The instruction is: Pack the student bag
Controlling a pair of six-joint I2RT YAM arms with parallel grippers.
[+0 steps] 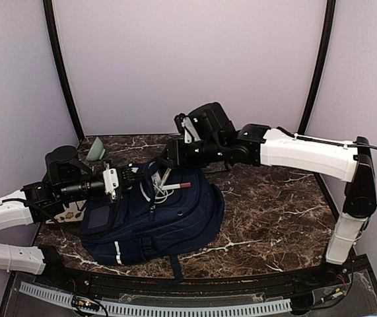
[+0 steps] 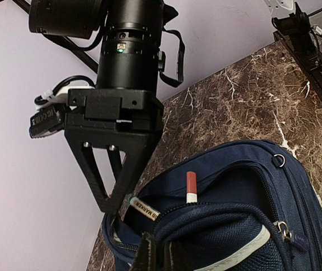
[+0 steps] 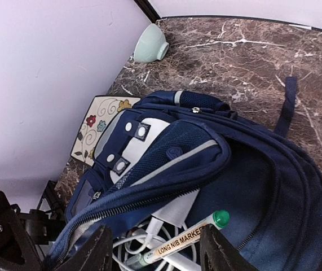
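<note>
The dark blue bag (image 1: 155, 228) lies on the table with its main compartment unzipped. Inside it rests a white marker with a green end (image 3: 186, 239), leaning over a white cable (image 1: 165, 194) and a white block (image 3: 176, 208). The red end of another marker (image 2: 191, 183) pokes out beside it. Just above the opening, my right gripper is open, its fingers apart and not gripping the green-ended marker. My left gripper is shut on the bag's opening edge (image 2: 206, 208), holding that flap up. Lower contents are hidden by the fabric.
A pale green cup (image 3: 150, 44) lies at the back left by the wall. A flower-patterned flat item (image 3: 101, 121) sticks out left of the bag. To the right, the marble table (image 1: 274, 218) is clear.
</note>
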